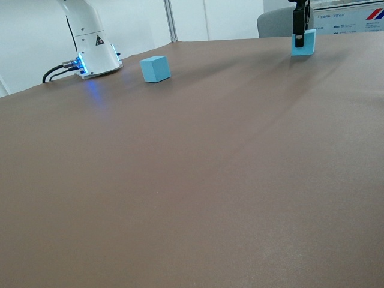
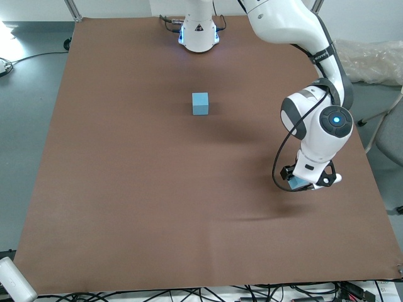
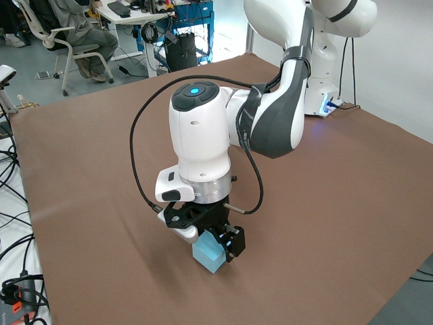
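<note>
My gripper [image 1: 302, 37] is shut on a light blue cube [image 3: 208, 254], low over the brown table on the right side of the left view, where the cube [image 2: 298, 182] is partly hidden under the wrist. In the top view this cube [image 1: 309, 48] shows around the dark finger. A second light blue cube [image 2: 200, 104] [image 1: 155, 69] sits alone on the table [image 2: 157, 189], nearer its middle in the left view; in the right view it is not visible, apparently hidden by the arm.
The arm's white base [image 2: 198, 34] stands at the table's back edge with cables. Most of the table top is bare. Cables run along the front edge, and a grey chair [image 1: 273, 24] stands beyond the table's side.
</note>
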